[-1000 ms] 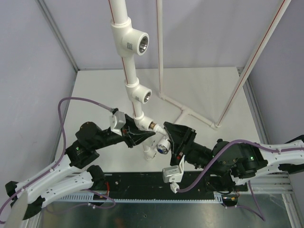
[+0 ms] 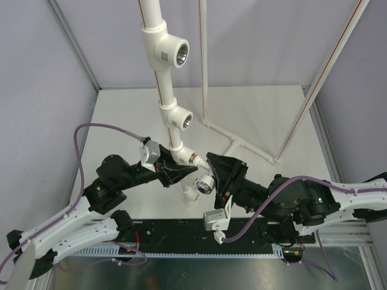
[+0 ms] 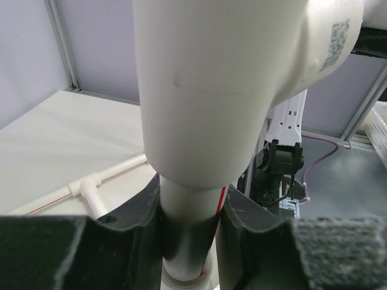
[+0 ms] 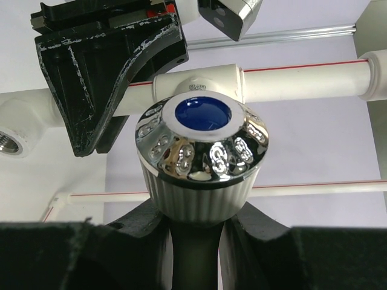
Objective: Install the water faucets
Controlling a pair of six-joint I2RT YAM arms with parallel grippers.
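Note:
A white vertical pipe carries several tee fittings with metal-lined sockets. On this pipe, just below a tee, my left gripper is shut; the white pipe section shows between its fingers. My right gripper is shut on a white faucet with a ribbed collar and a chrome knob capped in blue. From above, the faucet's knob hangs beside the right fingers, and its white body meets the lowest visible side socket. A brass band shows at that joint; how deep it sits cannot be seen.
Two open sockets face right higher on the pipe, an upper tee and a middle tee. Thin white uprights and a base pipe stand behind on the white board. Both arms are close together around the joint.
The right gripper and faucet knob have shifted slightly left and up. My left arm looks unmoved.

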